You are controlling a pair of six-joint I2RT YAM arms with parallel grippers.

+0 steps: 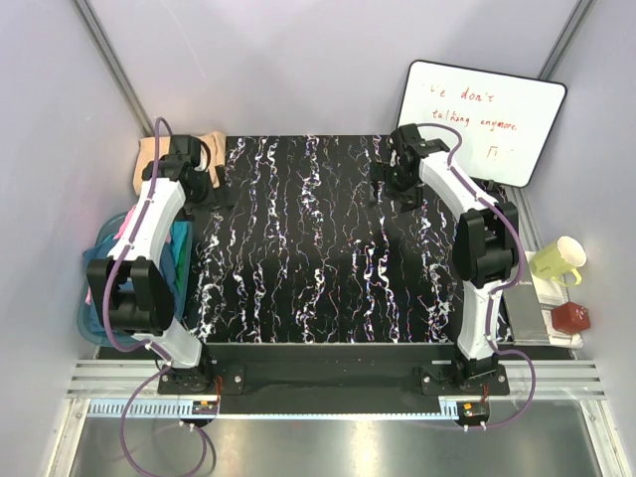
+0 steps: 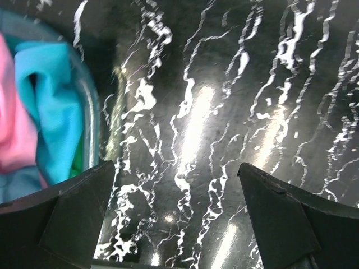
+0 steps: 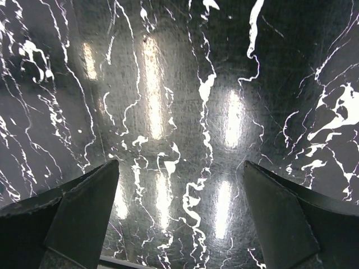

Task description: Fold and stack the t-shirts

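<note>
T-shirts in pink [image 2: 17, 123], teal [image 2: 53, 112] and blue lie crumpled in a blue bin [image 1: 99, 333] at the left of the mat, mostly hidden under the left arm in the top view. My left gripper hangs open beside the bin, empty. My right gripper stands open over bare mat at the back right, nothing between its fingers. No shirt lies on the black marbled mat [image 1: 308, 238].
A tan folded cloth [image 1: 149, 154] is at back left. A whiteboard [image 1: 482, 119] stands at back right. A green mug [image 1: 552, 258], a red object [image 1: 570, 317] and books line the right edge. The mat's middle is clear.
</note>
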